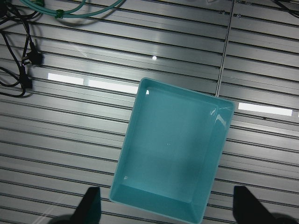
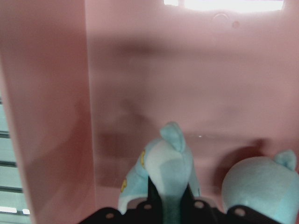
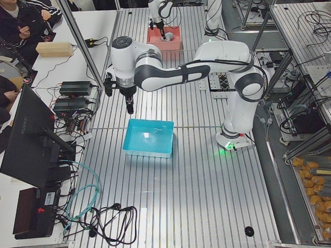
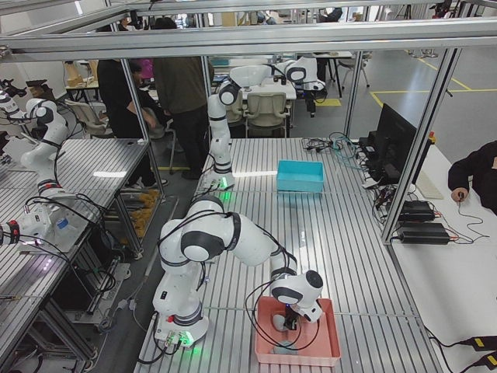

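Observation:
An empty cyan bin [image 1: 168,149] sits on the slatted metal table. Above it hangs my left gripper, fingertips wide apart and open. In the pink bin [image 2: 42,116] at the other end, my right gripper is shut on a light-blue plush toy [image 2: 166,163], which bulges up between its fingers. A second light-blue plush toy [image 2: 259,186] lies just to the right of it in the same bin. In the right camera view, the right arm's wrist partly hides the bin's contents.
Cables [image 3: 111,222] lie at the table's edge near the cyan bin. A monitor [image 3: 31,139] and power boxes stand on the side desk. Metal frame posts border the work area. The table between the two bins is clear.

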